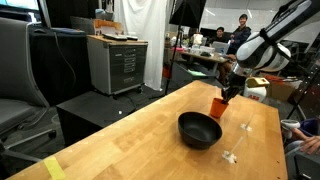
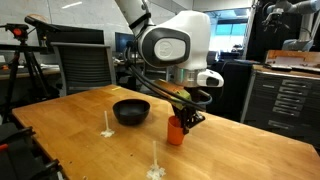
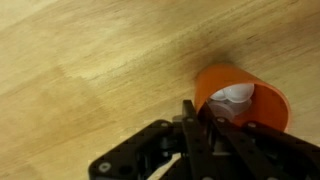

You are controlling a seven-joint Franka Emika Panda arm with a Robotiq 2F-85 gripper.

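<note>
An orange cup [image 3: 242, 76] with several white rounded pieces in it shows at the lower right of the wrist view. Its near rim lies between the fingertips of my gripper, which is shut on that cup wall. In exterior view 2 the cup [image 2: 175, 134] stands about upright at the table's middle, the gripper [image 2: 186, 114] reaching down to its top. From exterior view 1 the same cup [image 1: 217, 108] appears just behind the black bowl. Whether its base touches the wood is hard to tell.
A black bowl [image 1: 199, 131] stands close to the cup. Small white pieces, one [image 2: 155, 172] near the front and another [image 2: 107, 130] at the left, are on the wooden table [image 1: 120, 145]. Much of the tabletop is bare.
</note>
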